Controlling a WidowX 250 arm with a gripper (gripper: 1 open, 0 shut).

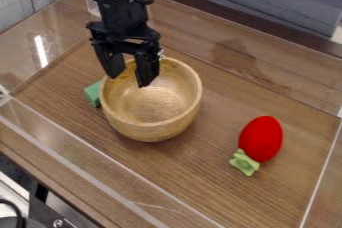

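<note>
My black gripper [124,67] hangs open over the back-left part of a large light wooden bowl [154,109], its fingers pointing down. The bowl's bare interior shows in front of the gripper; whether anything lies directly behind the fingers is hard to tell. A small green object [92,94] sits against the bowl's left side, partly hidden by it.
A red oval object [262,138] lies at the right, with a light green piece [245,162] at its lower end. The wooden table [254,62] is clear at the back right and in the front middle. Pale walls border the back.
</note>
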